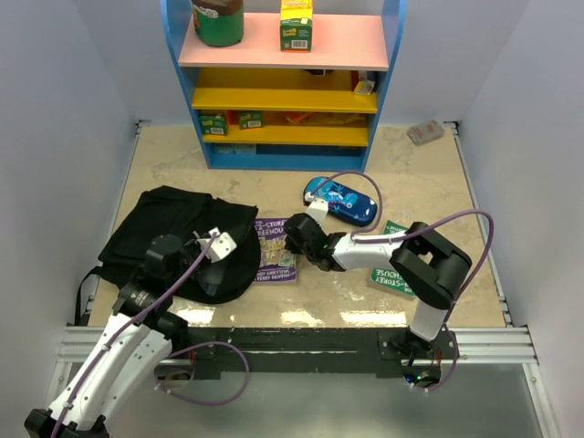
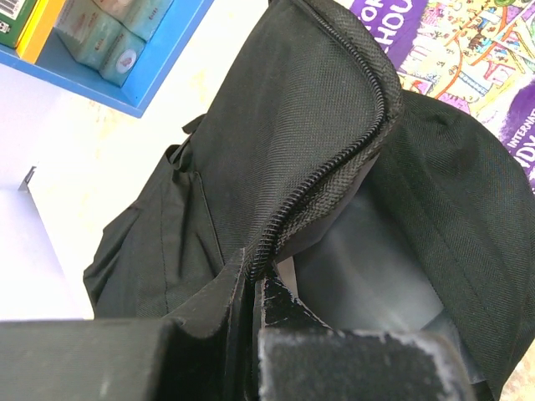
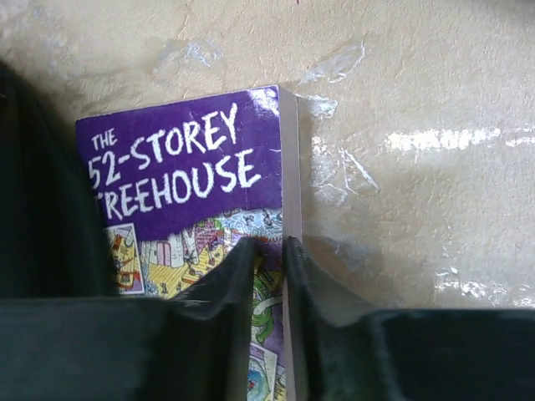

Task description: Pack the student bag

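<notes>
The black bag (image 1: 155, 237) lies open on the left of the table. My left gripper is shut on the bag's zippered edge (image 2: 326, 175), holding it up so the grey lining shows. The purple 52-Storey Treehouse book (image 3: 184, 159) lies flat right beside the bag, whose dark cloth borders its left side in the right wrist view. My right gripper is low over the book's right edge, fingertips close together at that edge; whether they grip it is unclear. A blue pencil case (image 1: 342, 201) and a green book (image 1: 392, 283) lie to the right.
The blue shelf unit (image 1: 287, 160) with boxes stands at the back. A small pale item (image 1: 424, 132) lies at the back right. Table is bare in front of the purple book.
</notes>
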